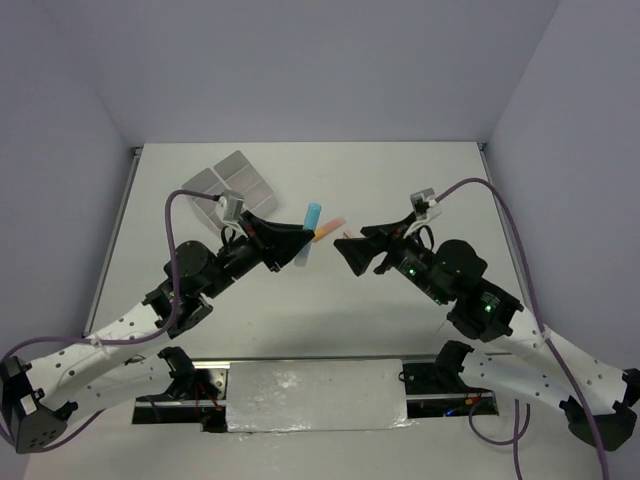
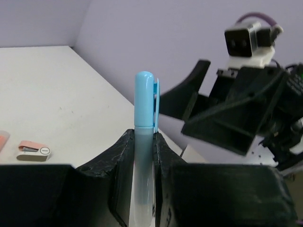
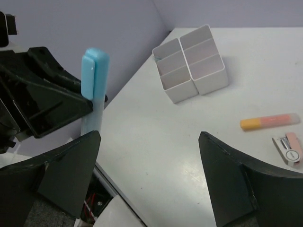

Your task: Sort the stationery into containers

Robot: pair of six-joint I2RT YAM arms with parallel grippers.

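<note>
My left gripper point(image 1: 308, 238) is shut on a light blue pen-shaped marker point(image 2: 144, 104), held near upright with its capped, clipped end above the fingers. To the right, my right gripper stands open and empty, apart from the marker. On the table lie an orange-and-pink marker point(image 3: 270, 121) and a small pink stapler point(image 3: 289, 149), partly cut off by the right wrist view's edge. Two grey compartment containers point(image 3: 213, 82) stand side by side at the back left; the compartments that show hold nothing I can make out.
The white table point(image 1: 400, 180) is clear at the back right and along the front. My two arms stand close together over its middle, with the loose marker and stapler just behind the gap between them.
</note>
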